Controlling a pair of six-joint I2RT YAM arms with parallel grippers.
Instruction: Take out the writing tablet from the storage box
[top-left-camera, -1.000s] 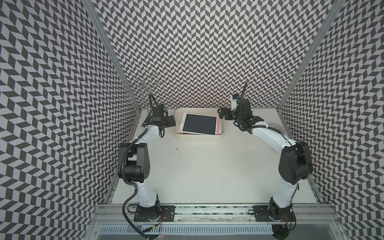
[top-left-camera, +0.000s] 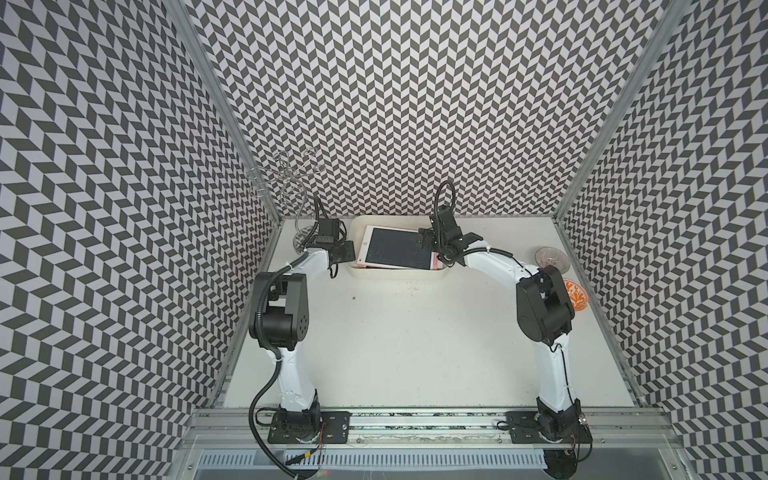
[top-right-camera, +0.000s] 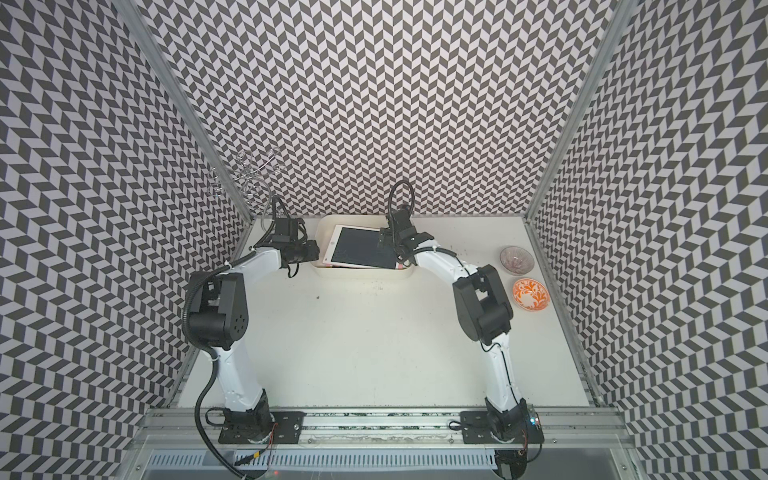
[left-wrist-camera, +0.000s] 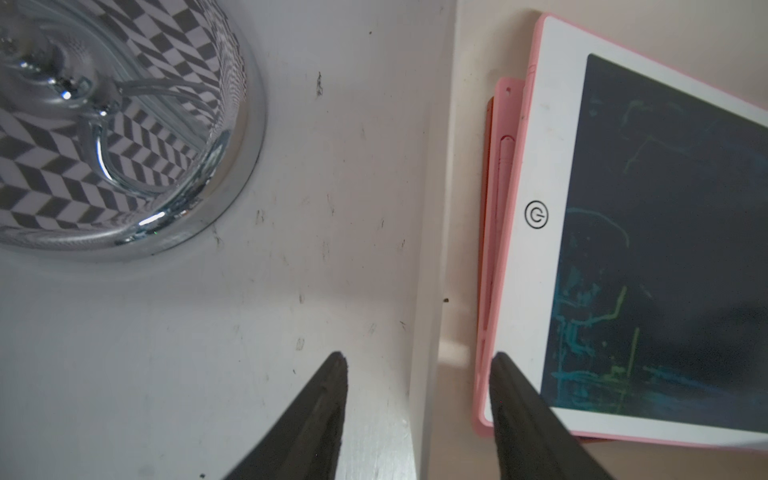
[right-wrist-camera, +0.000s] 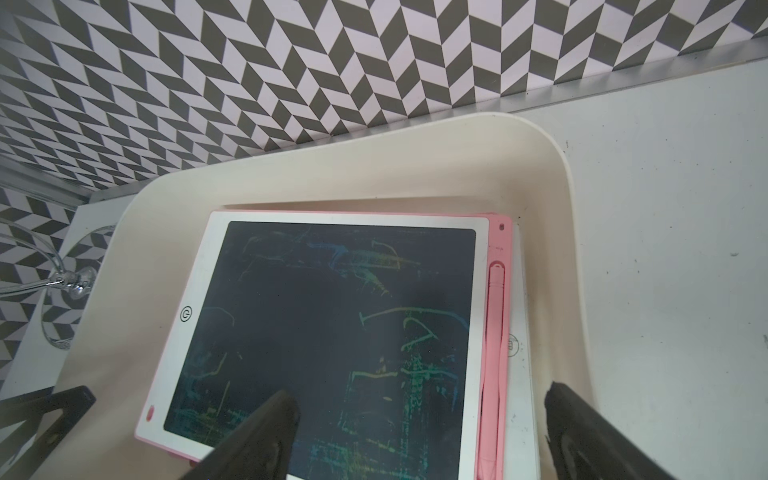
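A cream storage box (right-wrist-camera: 544, 172) stands against the back wall. In it lies a pink-and-white writing tablet (left-wrist-camera: 524, 240) with a dark screen and a pink pen along its right edge; other flat tablets show beneath it. My left gripper is open over the box's left wall, one finger outside the box, the other by the tablet's left edge. Above the tablet's right part hangs my right gripper, open, one finger over the screen and the other near the right wall. Neither gripper holds anything.
A chrome wire stand (top-left-camera: 289, 180) rises just left of the box, close to the left gripper. At the right edge sit a clear glass bowl (top-right-camera: 517, 260) and an orange patterned dish (top-right-camera: 530, 294). The table (top-left-camera: 400, 344) in front is clear.
My right gripper has swung left from beside the box to over the tablet's right part. The left gripper has shifted slightly right toward the box. The tablet has not moved.
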